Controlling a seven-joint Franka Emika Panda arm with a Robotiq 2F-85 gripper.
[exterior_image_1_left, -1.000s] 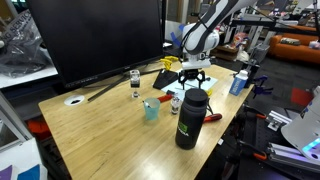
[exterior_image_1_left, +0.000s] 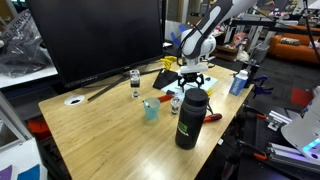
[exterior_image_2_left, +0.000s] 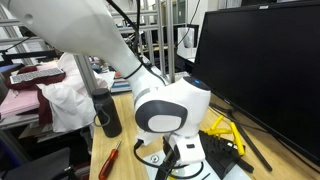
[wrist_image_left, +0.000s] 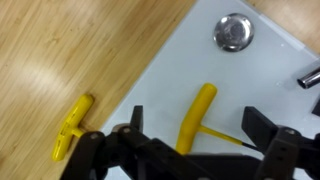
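Observation:
My gripper stands open above a pale board (wrist_image_left: 165, 83), as the wrist view shows. Below, between the spread fingers, a yellow T-shaped handle (wrist_image_left: 197, 117) with a thin dark shaft lies on the board. I see no contact with it. A second yellow handle (wrist_image_left: 72, 127) rests on the wood at the left. A round metal piece (wrist_image_left: 234, 32) and a dark metal cylinder (wrist_image_left: 310, 78) are also on the board. In exterior view 1 the gripper (exterior_image_1_left: 191, 79) is low over the board at the table's far end; its fingertips are small there.
A tall black cylinder (exterior_image_1_left: 192, 120) stands nearest the camera, with a light cup (exterior_image_1_left: 152, 109) and a red-handled tool (exterior_image_1_left: 212, 118) nearby. The monitor (exterior_image_2_left: 260, 70) rises behind the board. Open wood lies at the table's left (exterior_image_1_left: 85, 135).
The arm has shifted slightly and come down a little toward the board over the last second. The objects on the table look unmoved.

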